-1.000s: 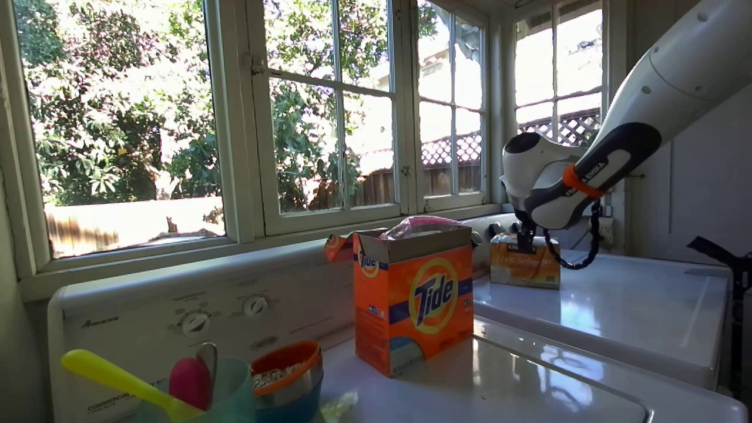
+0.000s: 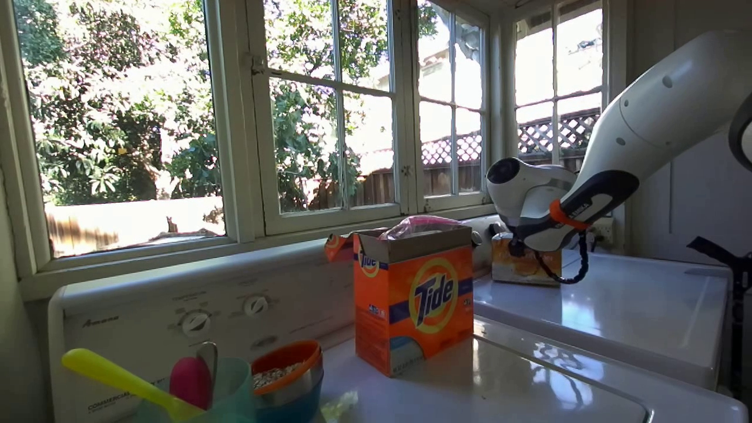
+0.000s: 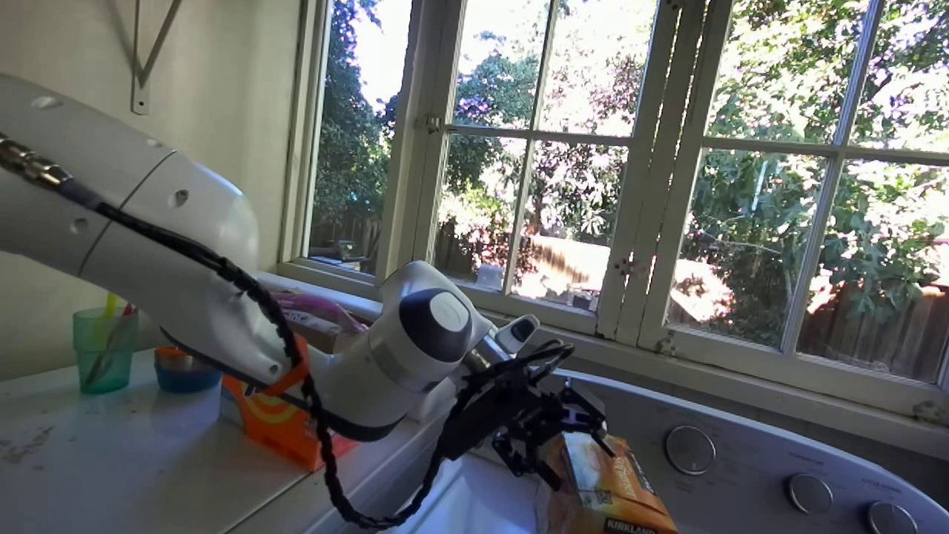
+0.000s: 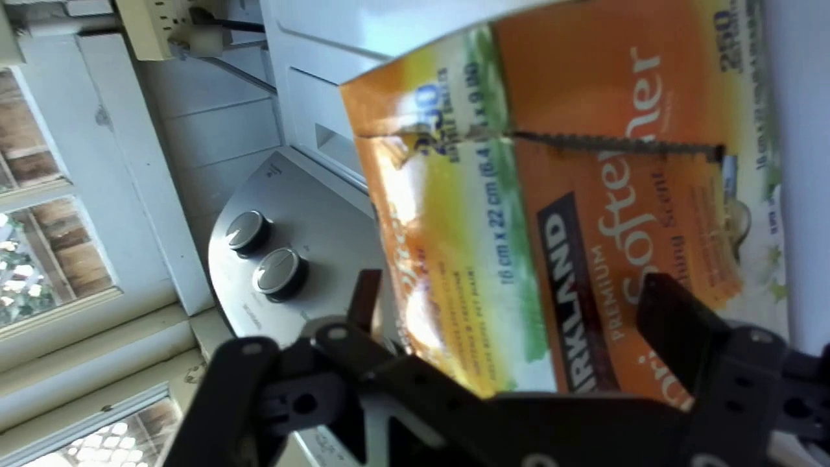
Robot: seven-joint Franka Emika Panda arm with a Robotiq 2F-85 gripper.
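Observation:
A yellow and orange Kirkland fabric softener box stands on the white machine top near its control panel. In the wrist view the same box fills most of the centre and right, its printed faces towards the camera. My gripper is open, with one finger beyond the box's edge and the other finger in front of its orange face. From the side, my gripper appears close by the box's top; contact cannot be told. In exterior view 1 the wrist partly covers the box.
An open orange Tide box stands on the neighbouring machine. At the front left are a teal cup with utensils and an orange-rimmed bowl. Windows and the control panel bound the back. White machine top lies clear at right.
In exterior view 1 the arm has come lower and a little left, and its wrist has tilted. The softener box, nearly unchanged in place, is now more covered by the arm.

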